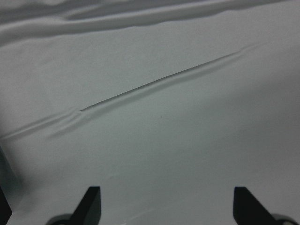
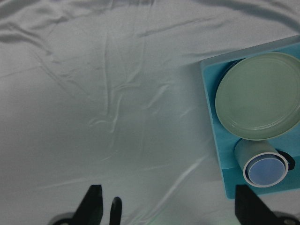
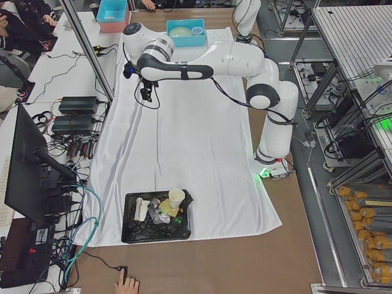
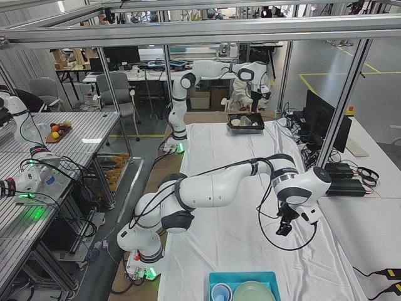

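Observation:
My left gripper (image 3: 147, 93) hangs open above the white cloth (image 1: 159, 117); its wrist view shows only cloth and a dark edge at the left. My right gripper (image 4: 285, 224) is open over the cloth, short of the blue bin (image 2: 213, 122), which holds a green plate (image 2: 257, 93) and a cup (image 2: 248, 152) with a blue interior. At the other end of the cloth, a black tray (image 3: 135, 226) holds a white cup (image 3: 176, 197), a white item and crumpled wrappers.
A monitor (image 3: 27, 171), cables and black boxes line one side of the cloth; metal frame posts stand beside it. The middle of the cloth is clear. A person's hand (image 3: 127, 285) is at the near table edge.

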